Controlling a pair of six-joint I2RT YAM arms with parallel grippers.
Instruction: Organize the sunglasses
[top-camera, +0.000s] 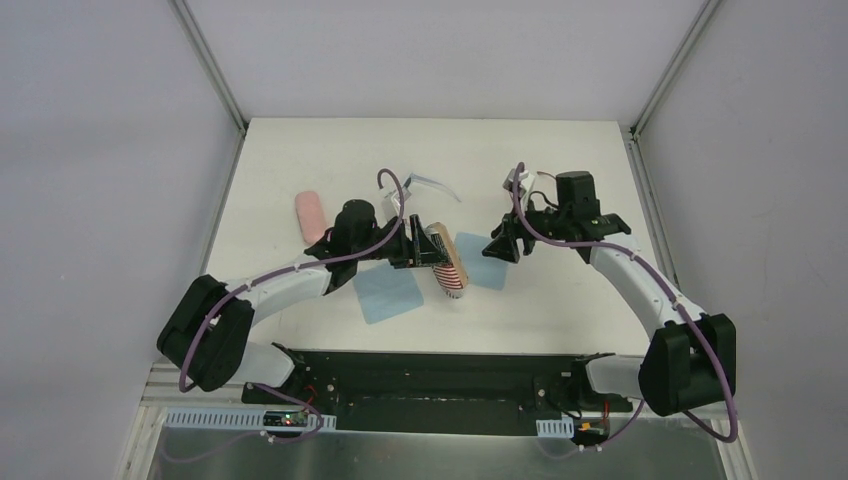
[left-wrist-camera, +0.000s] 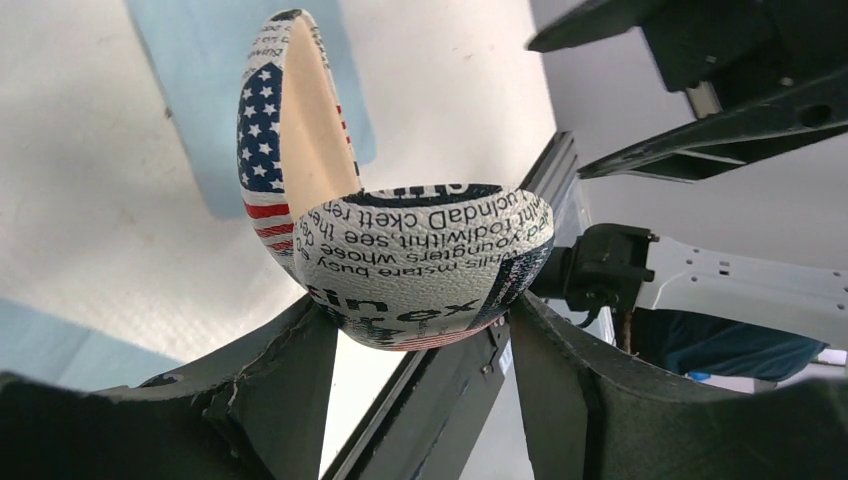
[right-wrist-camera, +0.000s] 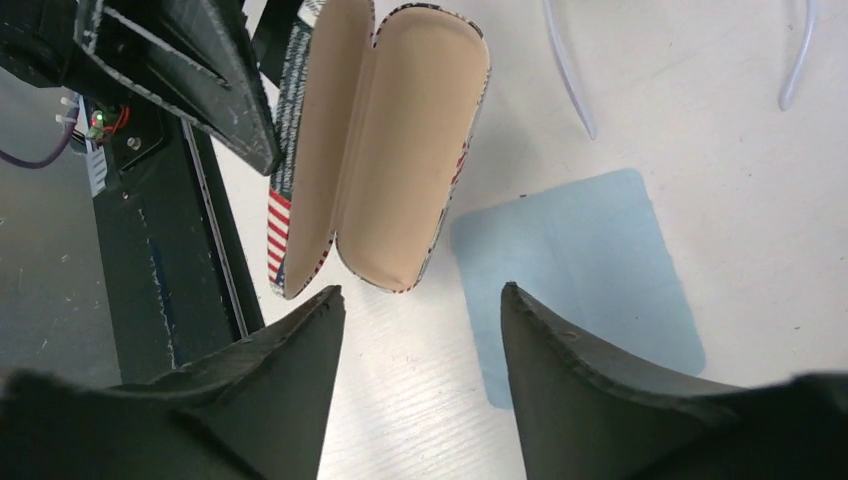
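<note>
An opened glasses case (top-camera: 448, 270) with beige lining and a flag-and-newsprint outside (left-wrist-camera: 425, 265) is raised at my left gripper (top-camera: 420, 250), whose fingers sit against the case's end in the left wrist view; the gripper is part open, and a firm hold is unclear. My right gripper (top-camera: 502, 245) stands apart to the case's right, open and empty, with its fingertips (right-wrist-camera: 520, 300) near the case. Behind them, light-framed sunglasses (top-camera: 435, 185) lie on the white table, partly hidden by my left arm.
A pink case (top-camera: 310, 216) lies at the left of the table. Two blue cloths (top-camera: 388, 300) lie flat beneath the work area. The back of the table is clear.
</note>
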